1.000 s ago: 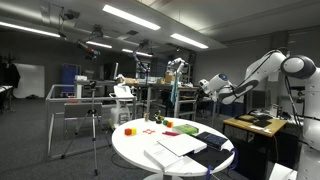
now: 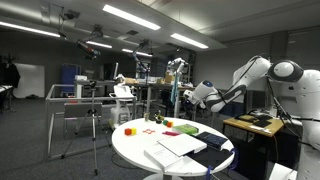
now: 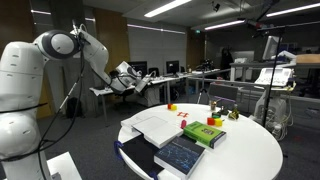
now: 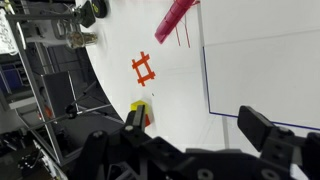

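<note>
My gripper stands open in the wrist view, its black fingers well apart and nothing between them. Under it are the white tabletop (image 4: pixel 120 68) and a large pale flat thing with a blue outline (image 4: pixel 265 85). A yellow-and-red object (image 4: pixel 146 110) lies near the left finger, toward the table edge. Higher up are a red hash-shaped mark (image 4: pixel 143 68) and a long pinkish-red object (image 4: pixel 175 18). In exterior view 1 the arm (image 2: pixel 215 98) reaches over the round table's far right side, its gripper above the surface.
White flat books (image 3: pixel 155 130), a dark blue book (image 3: pixel 180 155) and a green book (image 3: pixel 205 135) take up the table's near part in exterior view 2. Small colored objects (image 3: pixel 214 121) stand beyond them. The table's right side (image 3: pixel 255 150) is bare. A tripod (image 2: pixel 95 130) stands beside the table.
The arm has stretched out and come left and lower in exterior view 1, bringing the gripper closer to the table. The objects on the table look unmoved.
</note>
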